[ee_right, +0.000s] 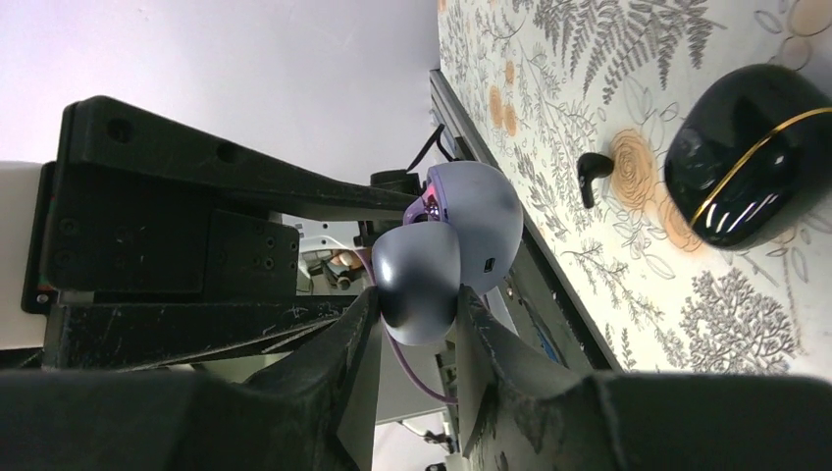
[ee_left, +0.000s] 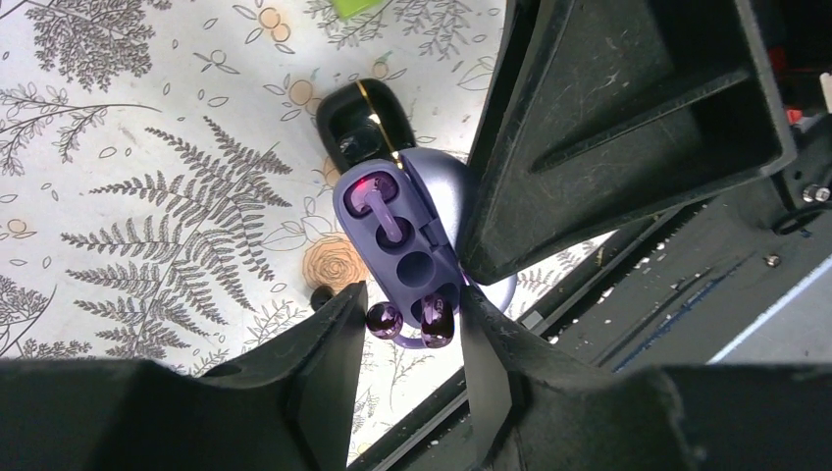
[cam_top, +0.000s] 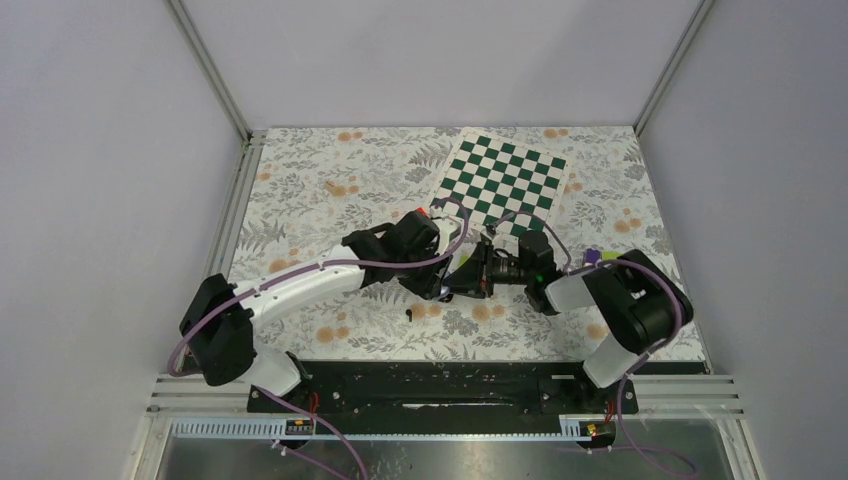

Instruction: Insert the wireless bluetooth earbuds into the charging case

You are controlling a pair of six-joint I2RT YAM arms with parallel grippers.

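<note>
The open purple charging case (ee_left: pixel 417 245) is held in my right gripper, which is shut on it above the table. In the left wrist view one purple earbud (ee_left: pixel 383 206) sits in the upper slot with a red light. My left gripper is part open at the case's lower end, with glossy purple parts of an earbud (ee_left: pixel 437 319) between its fingertips. A small black earbud (ee_right: pixel 589 172) lies on the patterned table, and a black rounded case (ee_right: pixel 736 147) lies nearby.
A checkered board (cam_top: pixel 500 180) lies at the back. Coloured blocks (cam_top: pixel 600 258) lie at the right, partly behind my right arm. The table's front edge is some way in front of both grippers. The left and back left of the table are mostly clear.
</note>
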